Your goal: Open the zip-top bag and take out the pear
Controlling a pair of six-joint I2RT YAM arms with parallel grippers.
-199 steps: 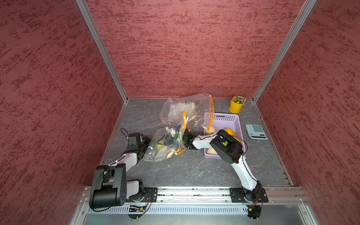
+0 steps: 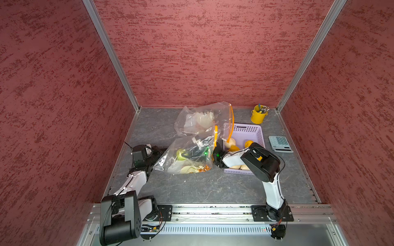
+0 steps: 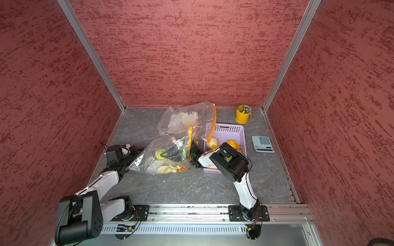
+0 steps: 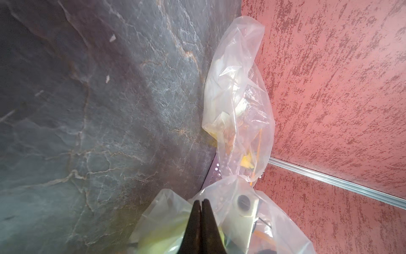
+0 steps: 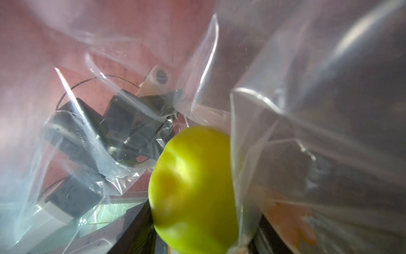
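Note:
The clear zip top bag point(image 2: 192, 143) lies mid-table, its orange-edged mouth point(image 2: 215, 135) around my right gripper. Inside it is the yellow-green pear point(image 5: 192, 190), which stands between my right fingers in the right wrist view; film covers part of its right side, and whether the fingers press on it cannot be told. In the left wrist view my left gripper is shut, with bag film point(image 4: 169, 211) around its tips. The bag's left end is drawn out and bunched at that gripper, so it appears pinched there.
Pale and orange items point(image 2: 195, 168) also lie in the bag. Another clear bag point(image 2: 201, 119) lies behind. Right of it stand a lilac basket point(image 2: 256, 129) of produce, a yellow bucket point(image 2: 258, 117) and a calculator point(image 2: 280, 143). The front table strip is clear.
My right gripper and the bag's mouth have moved right. The pear has moved right and slightly back.

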